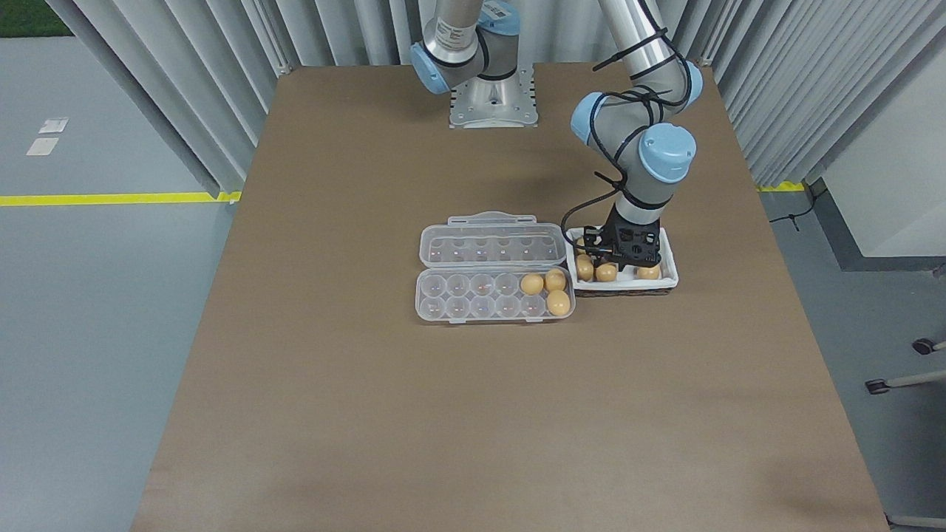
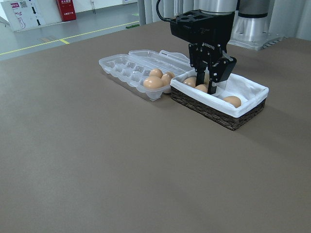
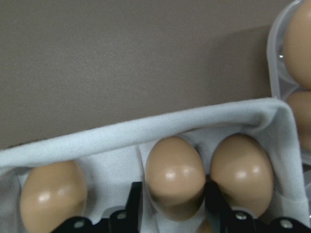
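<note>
My gripper is down inside a cloth-lined basket (image 2: pixel 209 111) in the left view, its two black fingers either side of an egg (image 3: pixel 175 172) in the wrist view; whether they touch it I cannot tell. A second egg (image 3: pixel 245 170) lies right beside that one, and another (image 3: pixel 51 191) lies apart to the left. Next to the basket an open clear plastic egg carton (image 1: pixel 470 297) holds three eggs (image 1: pixel 556 302) at its right end; its other cups are empty.
The brown table (image 1: pixel 497 408) is clear in front and to the left. My own arm (image 1: pixel 492 106) stands at the back edge, behind the carton.
</note>
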